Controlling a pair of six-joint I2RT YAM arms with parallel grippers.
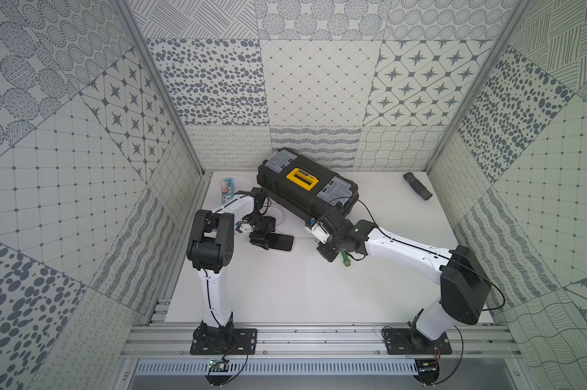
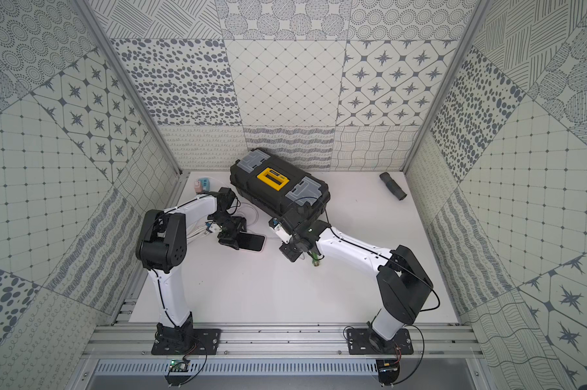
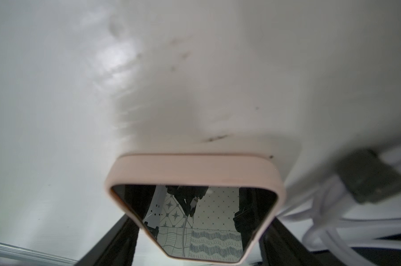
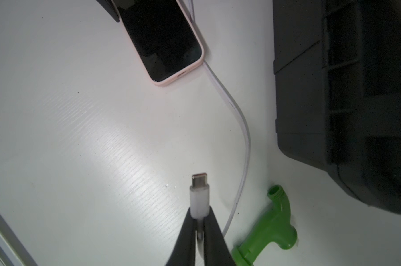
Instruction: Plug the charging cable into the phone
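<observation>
The phone (image 1: 281,242), with a black screen and pale pink case, lies on the table's left-middle. My left gripper (image 1: 264,239) is over one end of it. In the left wrist view its fingers (image 3: 113,246) straddle the phone's case (image 3: 196,168); whether both sides are pressed cannot be told. My right gripper is shut on the white charging plug (image 4: 200,199), metal tip bare and pointing away from the fingers. In the right wrist view, the phone (image 4: 162,40) lies well beyond the plug, its port edge (image 4: 181,74) facing this way, with clear space between.
A big black toolbox (image 1: 306,185) stands behind the phone and right gripper. The white cable (image 4: 247,146) runs past the phone. A green pipe piece (image 4: 267,230) lies near the right gripper. Front table is clear.
</observation>
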